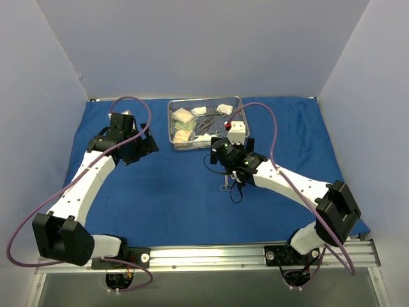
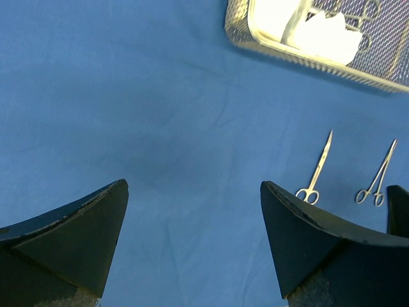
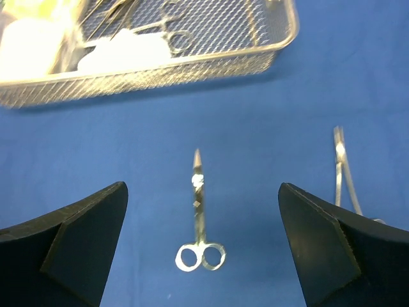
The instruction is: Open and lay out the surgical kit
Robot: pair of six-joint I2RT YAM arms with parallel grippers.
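Observation:
The wire mesh kit tray (image 1: 208, 144) sits at the back centre, holding gauze packs (image 1: 183, 116) and metal instruments. On the blue cloth in front of it lie scissors (image 3: 199, 217), upright in the right wrist view, and a slender hinged instrument (image 3: 340, 160) to their right, also seen in the left wrist view (image 2: 382, 169). My right gripper (image 1: 231, 151) hangs above the scissors, open and empty, its fingers framing them in the right wrist view. My left gripper (image 1: 143, 142) is open and empty over the cloth left of the tray.
The blue cloth (image 1: 153, 198) is clear at front left and at the far right. Grey walls (image 1: 363, 153) bound the space at both sides and the back. A tube loops over each arm.

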